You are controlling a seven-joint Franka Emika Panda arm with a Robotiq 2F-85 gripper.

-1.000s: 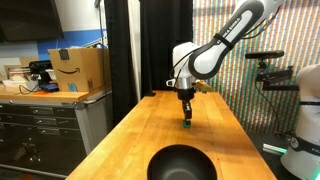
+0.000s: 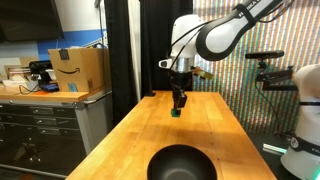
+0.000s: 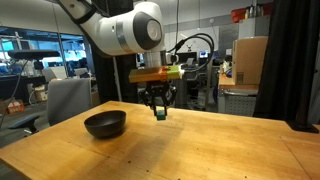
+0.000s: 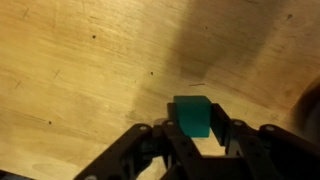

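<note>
A small green block (image 4: 193,115) is pinched between the dark fingertips of my gripper, which is shut on it. In exterior view 1 the block (image 2: 176,112) hangs under the gripper (image 2: 178,104), above the wooden table (image 2: 125,130) and behind the black bowl (image 2: 181,165). Exterior view 2 has the block (image 3: 160,113) clear of the tabletop, to the right of the bowl (image 3: 105,124). The dark edge of the bowl (image 4: 310,113) shows at the right side of the wrist view.
Most of the tabletop (image 3: 215,140) is bare. A grey office chair (image 3: 70,98) stands beyond the table's left side in exterior view 2. In exterior view 1, a cardboard box (image 2: 78,68) rests on a cabinet (image 2: 45,125) off to the left.
The gripper, with the green block held in it, has risen from near the table and come closer to the bowl, drifting slightly left in exterior view 1. The bowl has stayed put.
</note>
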